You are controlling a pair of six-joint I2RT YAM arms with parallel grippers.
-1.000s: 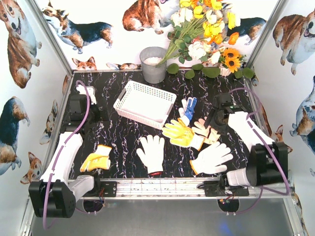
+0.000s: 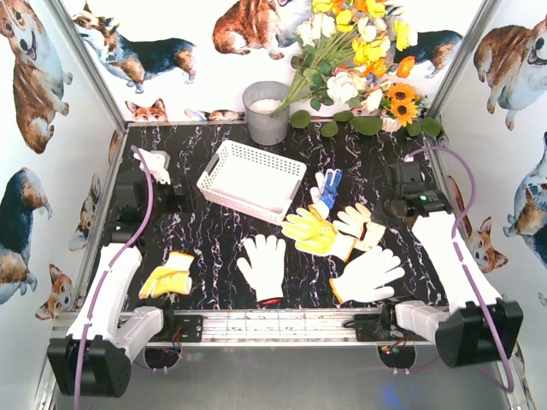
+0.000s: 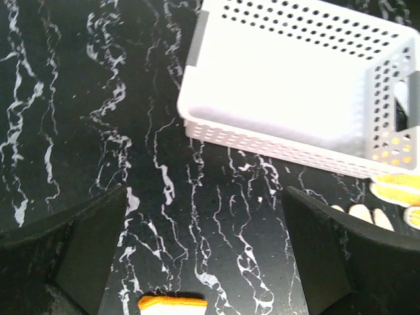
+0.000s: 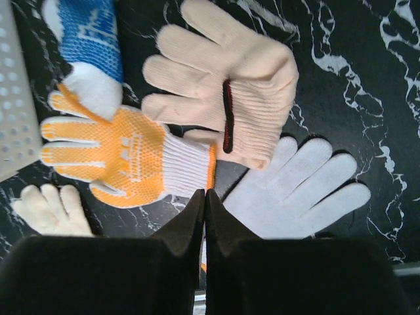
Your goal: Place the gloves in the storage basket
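Note:
The white storage basket [image 2: 224, 200] stands empty at the table's centre back. Right of it lie a blue-and-white glove [image 2: 327, 190], a yellow-and-white glove [image 2: 314, 232], a beige glove [image 2: 358, 225] with its cuff folded over, and a white glove [image 2: 369, 277]. Another white glove [image 2: 264, 266] lies flat in front of the basket, and a folded yellow glove [image 2: 168, 275] at front left. My left gripper is open over bare table left of the basket, nothing between its fingers. Above the gloves, my right gripper is shut, with nothing visible between its fingertips.
A grey bucket [image 2: 267, 128] stands behind the basket, with flowers and leaves spreading to its right. The metal frame rail [image 2: 256, 325] runs along the table's front edge. Bare black table lies between the basket and the folded yellow glove.
My right gripper reached for the beige glove, but its fingers closed without catching hold of it. My right arm has drawn rightward, away from the beige glove, leaving more of it uncovered. My left arm has shifted slightly. The gloves and basket appear to lie where they were.

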